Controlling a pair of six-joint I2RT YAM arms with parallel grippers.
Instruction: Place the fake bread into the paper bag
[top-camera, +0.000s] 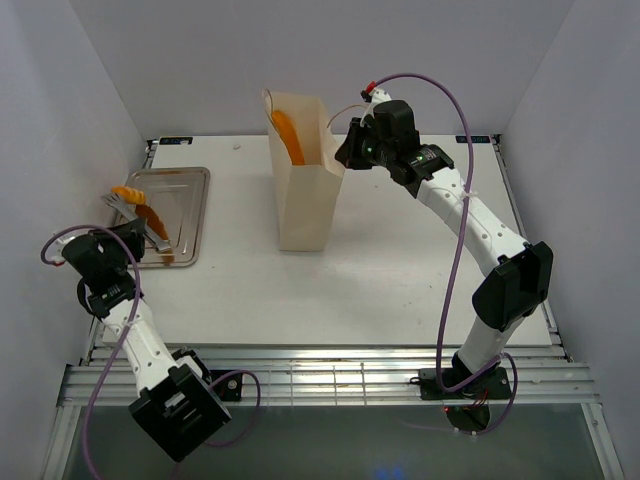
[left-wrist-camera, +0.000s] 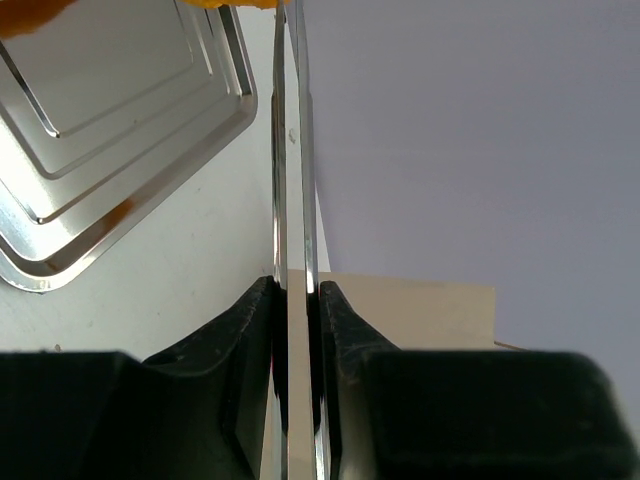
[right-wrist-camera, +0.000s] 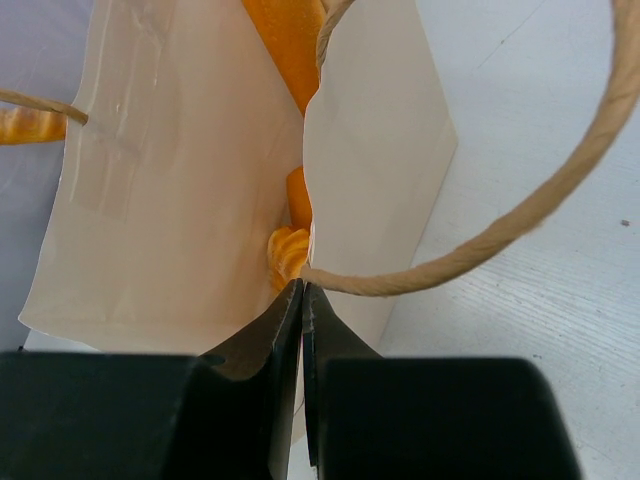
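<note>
A cream paper bag (top-camera: 310, 210) stands at the table's back centre, holding orange bread (top-camera: 287, 135); in the right wrist view more bread (right-wrist-camera: 288, 258) shows inside. My right gripper is shut on the bag's rim at a rope handle. On the left, my left gripper is shut on metal tongs holding a piece of orange bread (top-camera: 128, 194), which is raised over the metal tray (top-camera: 198, 220) and mostly cut off at the top of the left wrist view.
The table (top-camera: 410, 290) is clear right of the bag and between tray and bag. Grey walls close it in at the back and both sides.
</note>
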